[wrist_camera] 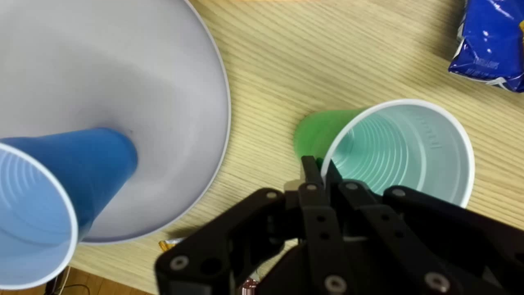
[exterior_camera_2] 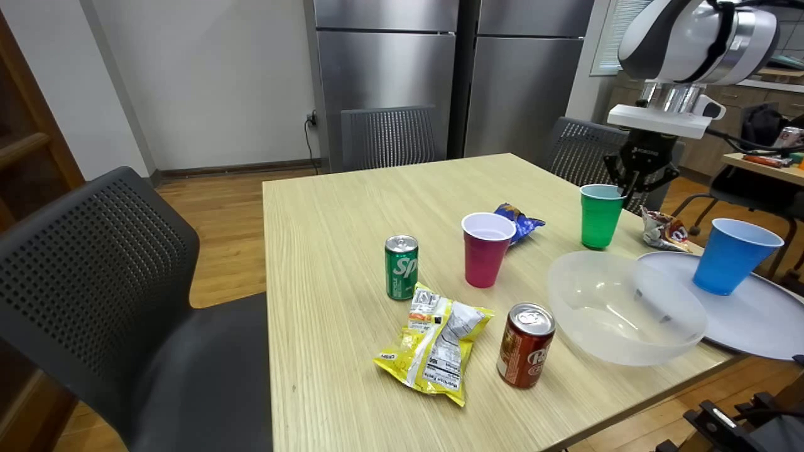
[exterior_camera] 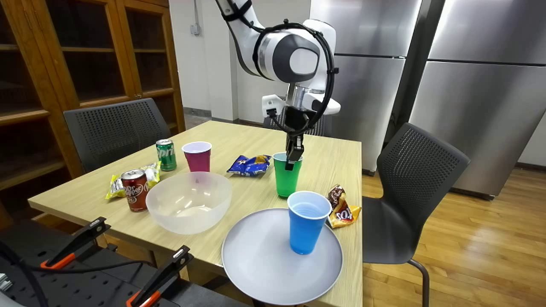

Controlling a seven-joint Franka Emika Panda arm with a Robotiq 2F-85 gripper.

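My gripper (exterior_camera: 290,164) is shut on the near rim of a green cup (exterior_camera: 287,180), which has a pale inside. In the wrist view one finger is inside the cup's white rim (wrist_camera: 464,147) and the other outside it. The cup is upright; whether its base touches the table or is just above it, I cannot tell. A blue cup (exterior_camera: 308,225) stands on the grey plate (exterior_camera: 251,261), in front of the green cup. A maroon cup (exterior_camera_2: 484,260) stands farther off on the table.
The translucent bowl (exterior_camera_2: 580,316) sits beside the plate. A blue snack bag (exterior_camera: 249,166) lies left of the green cup, a brown-orange bag (exterior_camera: 343,215) to its right. A Sprite can (exterior_camera_2: 401,270), a Dr Pepper can (exterior_camera_2: 525,348) and a yellow bag (exterior_camera_2: 433,343) occupy the left side. The table's back is clear.
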